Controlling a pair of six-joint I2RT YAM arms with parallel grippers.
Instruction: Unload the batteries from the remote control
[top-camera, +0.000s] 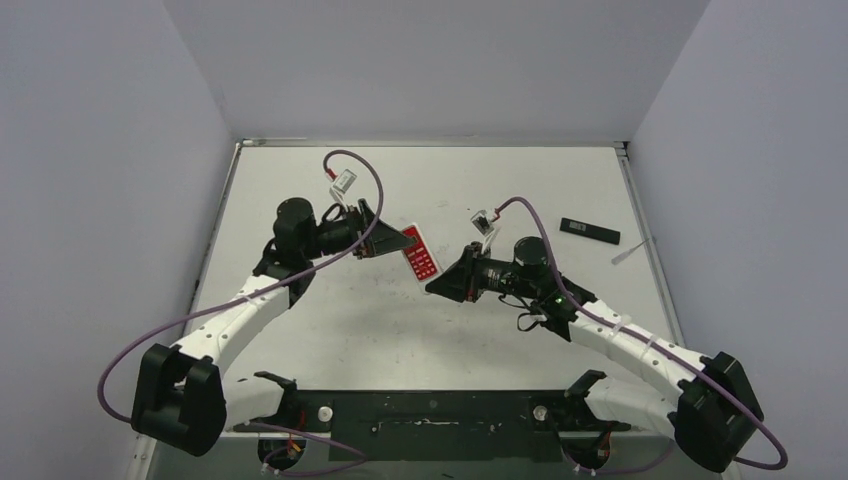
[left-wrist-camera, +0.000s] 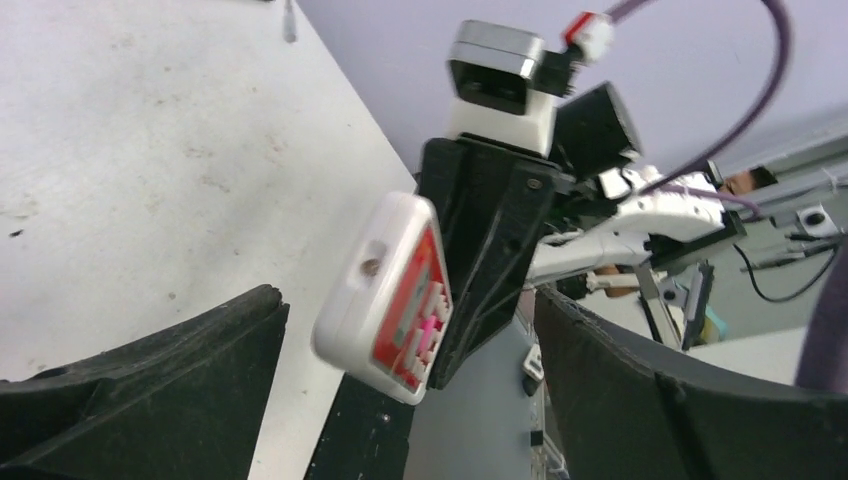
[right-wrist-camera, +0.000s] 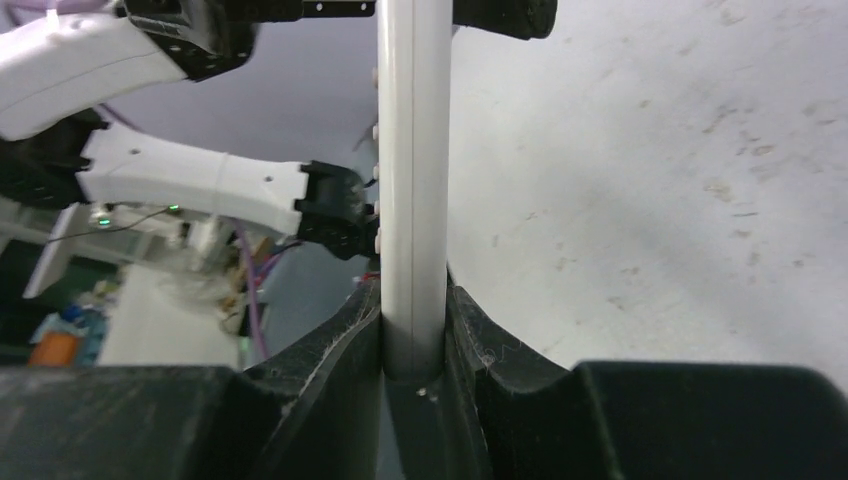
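The remote control (top-camera: 421, 255), white with a red button face, is held in the air by my right gripper (top-camera: 431, 287), which is shut on its lower end. Its narrow white side (right-wrist-camera: 415, 150) runs up between the fingers in the right wrist view. At the upper end stands my left gripper (top-camera: 409, 241), open. The left wrist view has the remote's white end (left-wrist-camera: 372, 268) ahead of the wide gap between the left fingers. In the right wrist view a left fingertip (right-wrist-camera: 508, 16) shows beside the remote. No batteries are visible, and the remote's back is hidden.
A dark flat case (top-camera: 590, 231) lies at the right of the white table (top-camera: 480, 355). Close to the right edge is a small pale tool (top-camera: 628, 253). Bare tabletop surrounds the space below the grippers.
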